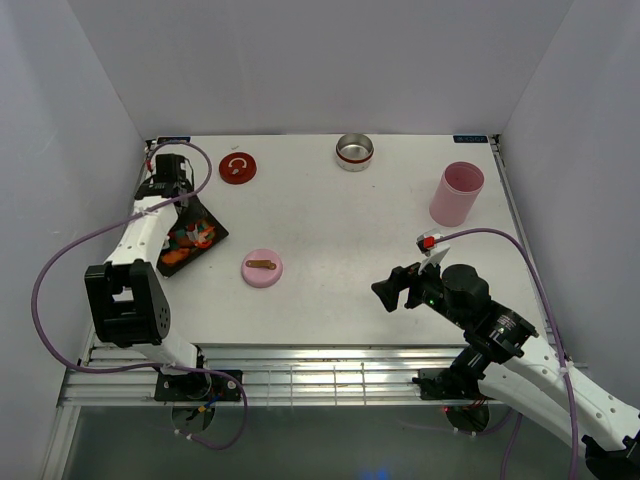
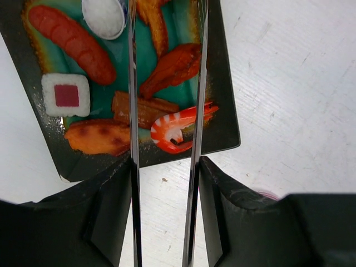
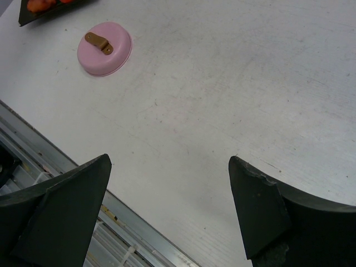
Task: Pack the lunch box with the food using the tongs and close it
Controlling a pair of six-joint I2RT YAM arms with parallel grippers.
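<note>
The black food tray (image 2: 44, 139) lies at the left, holding several toy foods, among them a shrimp (image 2: 172, 130), a sausage (image 2: 75, 47) and sushi (image 2: 64, 94). My left gripper is over it, with long metal tongs between its fingers running up over the foods; how firmly it holds them is unclear. A pink lid (image 1: 262, 275) with a brown handle lies right of the tray. My right gripper (image 1: 395, 285) stands open over the front right of the table, empty.
A red-brown lid (image 1: 238, 168) lies at the back left, a steel container (image 1: 354, 150) at the back middle, and a pink cylinder (image 1: 457, 200) at the right. The table's middle is clear.
</note>
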